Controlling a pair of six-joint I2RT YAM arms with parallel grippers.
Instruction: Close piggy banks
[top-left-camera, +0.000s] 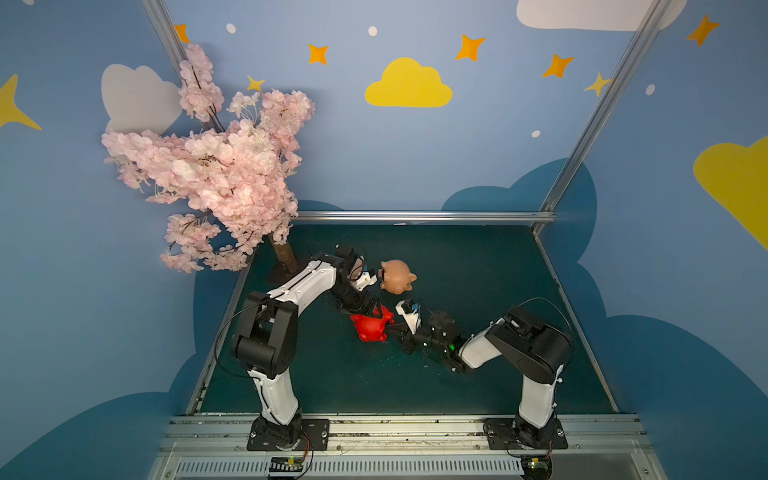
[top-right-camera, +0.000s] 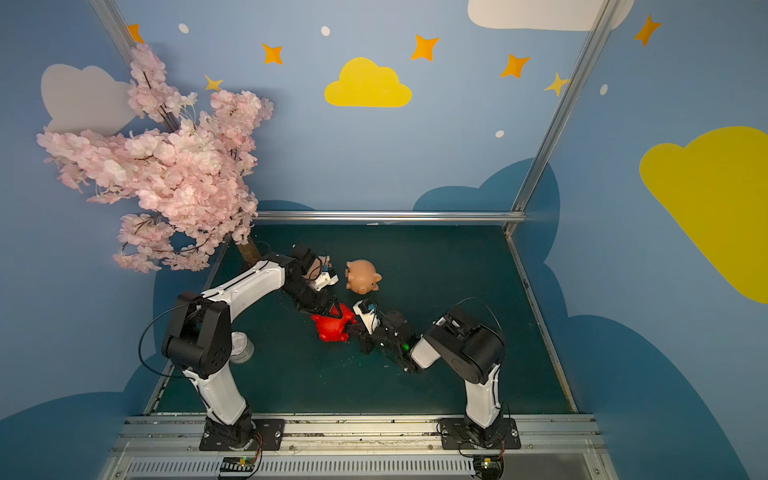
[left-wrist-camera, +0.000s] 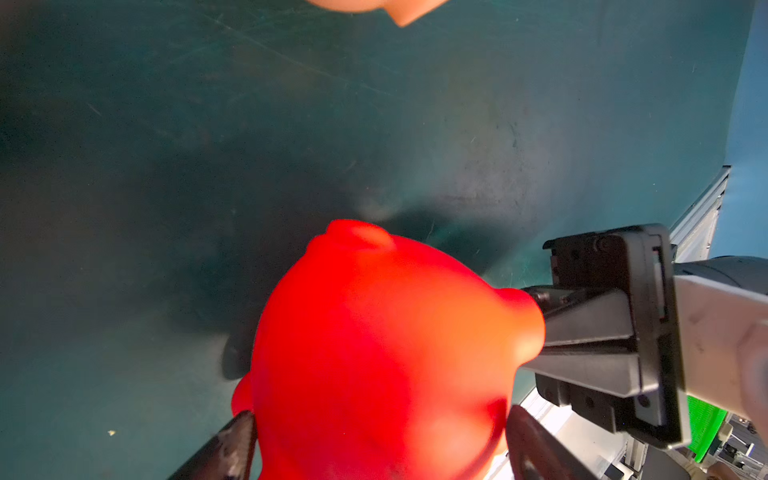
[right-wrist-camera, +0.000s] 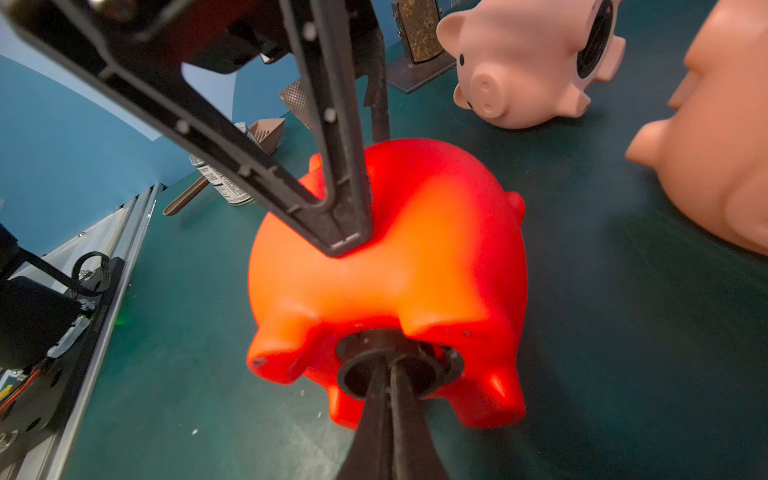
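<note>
A red piggy bank (right-wrist-camera: 448, 232) lies on its side, its underside with feet and hole turned to my right gripper. A black stopper (right-wrist-camera: 352, 376) sits at that hole, slightly askew, with a dark gap at the right. The right gripper is shut, its fingertips together against the stopper, nothing else showing between them. My left gripper is open and straddles the red bank, one of its fingers (right-wrist-camera: 344, 228) lying against the body. In the top left view both grippers (top-left-camera: 376, 308) meet around the bank (top-left-camera: 370, 328).
Two pale pink piggy banks (right-wrist-camera: 520, 64) (right-wrist-camera: 720, 176) lie beyond, the left one showing a black stopper (right-wrist-camera: 596, 40). A can (right-wrist-camera: 224, 180) and a brown-handled tool (right-wrist-camera: 188, 196) lie near the left wall. The blossom tree (top-left-camera: 232, 176) fills the back left; the floor's right side is clear.
</note>
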